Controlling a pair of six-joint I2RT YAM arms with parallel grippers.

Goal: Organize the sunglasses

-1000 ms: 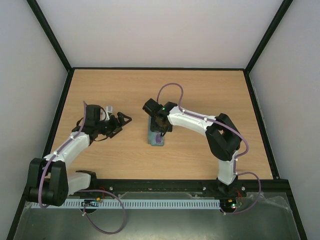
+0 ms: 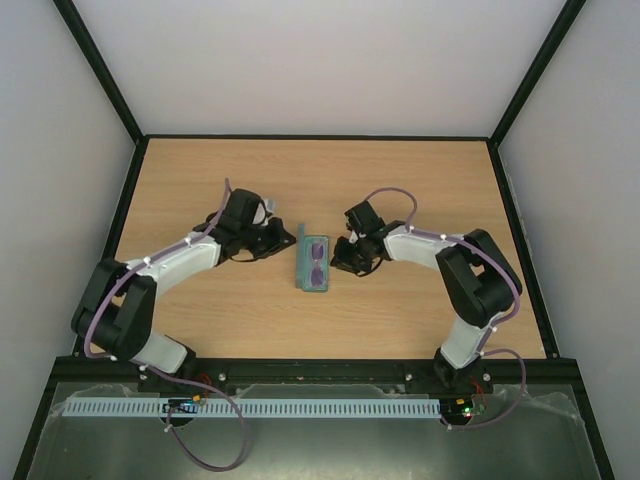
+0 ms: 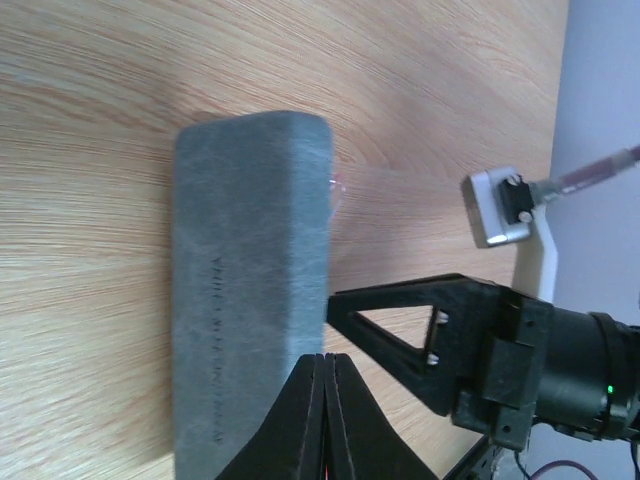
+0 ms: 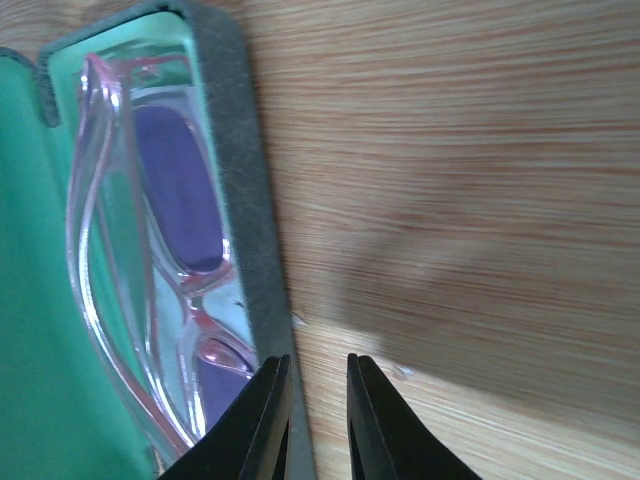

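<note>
An open glasses case (image 2: 301, 258), grey outside and green inside, lies mid-table with its lid raised on the left side. Inside it rest the sunglasses (image 4: 185, 190), with purple lenses and clear pinkish frame, temples folded on top. My left gripper (image 2: 290, 240) is just left of the lid; its fingers (image 3: 300, 425) are shut with nothing showing between them, close to the lid's grey outer face (image 3: 240, 270). My right gripper is to the right of the case, partly open and empty, one finger (image 4: 255, 420) overlapping the case's edge in the right wrist view.
Bare wooden table (image 2: 420, 310) surrounds the case on all sides. In the left wrist view the right arm's gripper shows just beyond the lid, so both arms are near each other.
My left gripper has moved right toward the case, and its fingers have gone from open to shut. My right gripper has drawn back rightward from over the case, uncovering the sunglasses.
</note>
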